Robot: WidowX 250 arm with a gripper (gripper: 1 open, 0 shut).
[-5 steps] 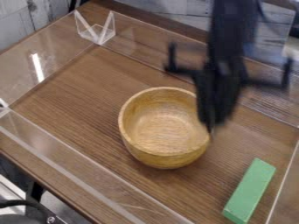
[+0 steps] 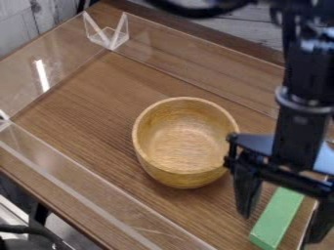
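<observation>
My gripper [image 2: 282, 195] is low at the right of the camera view, open, its two dark fingers on either side of the upper part of a green block [image 2: 272, 226]. The block lies on the wooden table, partly hidden by the gripper. A round yellow wooden bowl [image 2: 182, 140] sits at the centre, left of the gripper.
A clear plastic holder [image 2: 108, 27] stands at the far upper left. Clear panels line the table's left side. The wooden table [image 2: 78, 137] is bare left of the bowl and behind it.
My gripper has come down from above and behind the bowl to the lower right, over the green block. The bowl and block look unmoved.
</observation>
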